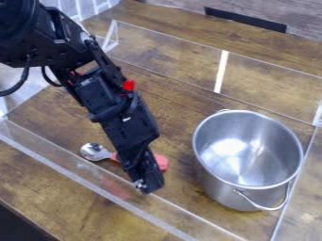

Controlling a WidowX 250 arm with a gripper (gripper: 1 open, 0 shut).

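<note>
A spoon with a metal bowl [93, 151] and a pink-red handle [163, 161] lies on the wooden table, partly hidden behind my black gripper [143, 181], which is low over its handle. The fingertips look close together; whether anything is between them is hard to see. To the right stands a large steel pot [247, 160] with a wire handle.
A red object [128, 86] shows behind the arm. A clear plastic barrier [56, 151] runs along the near edge. The table's middle and back [183, 71] are clear.
</note>
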